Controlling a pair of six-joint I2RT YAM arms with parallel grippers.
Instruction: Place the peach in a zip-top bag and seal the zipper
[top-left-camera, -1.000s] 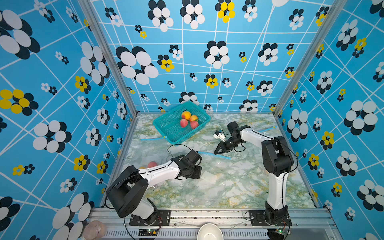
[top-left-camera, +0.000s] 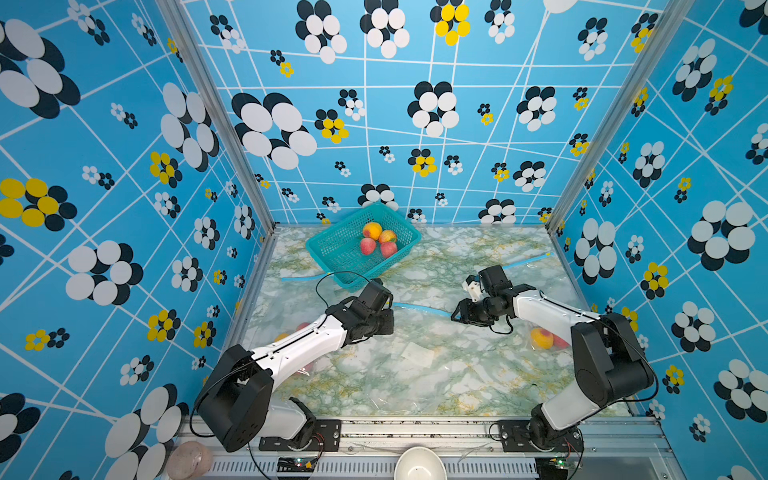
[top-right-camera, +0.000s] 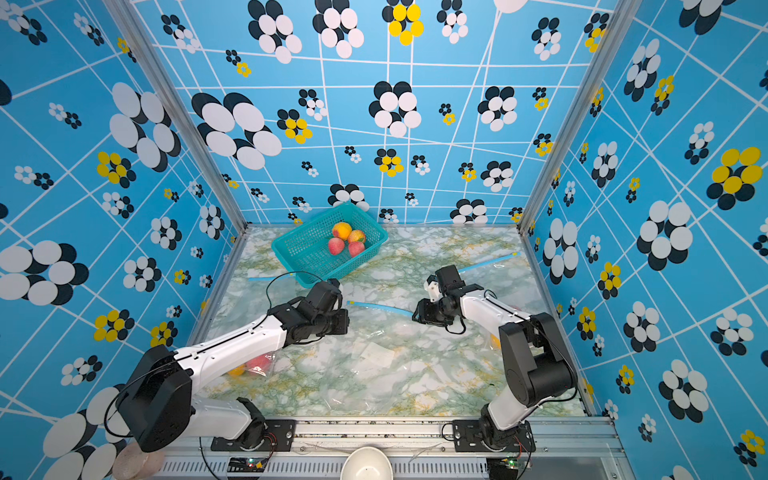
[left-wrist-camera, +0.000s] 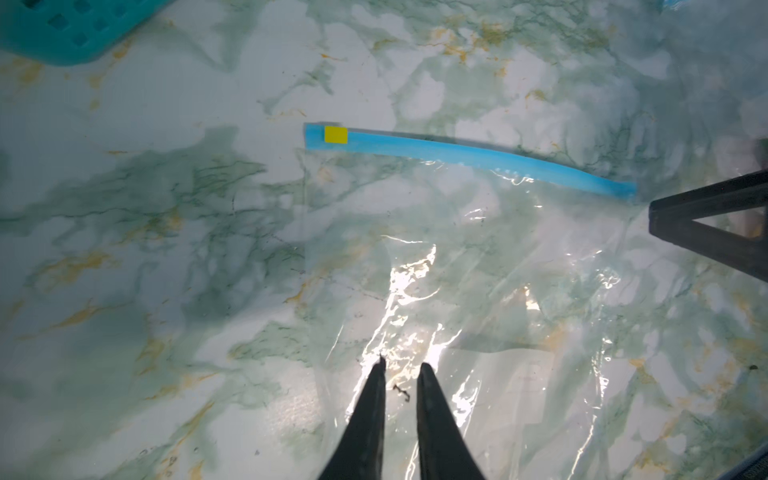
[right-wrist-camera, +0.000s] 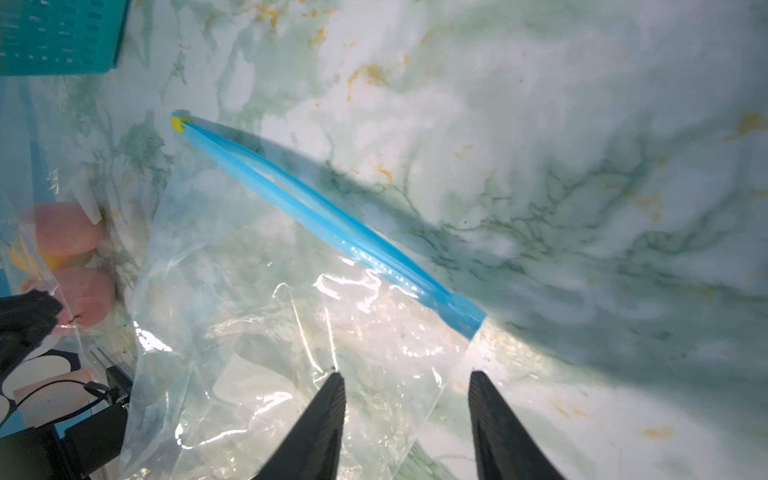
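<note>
In the middle of the table lies an empty-looking clear zip bag, flat, with a blue zipper strip and a yellow slider at its left end. In the right wrist view the strip's two edges stand slightly apart along the middle. My left gripper hovers over the bag, its fingertips a little apart with nothing between them. My right gripper is open near the strip's right end, holding nothing. Several peaches and similar fruits sit in the teal basket.
Fruit in clear bags lies at the left and right sides of the table, partly behind my arms. Another blue zipper strip is at the back right. A white bowl stands beyond the front rail.
My left gripper has moved back and slightly left, away from the front of the bag. The right gripper has shifted right, towards the strip's right end. The basket has not moved.
</note>
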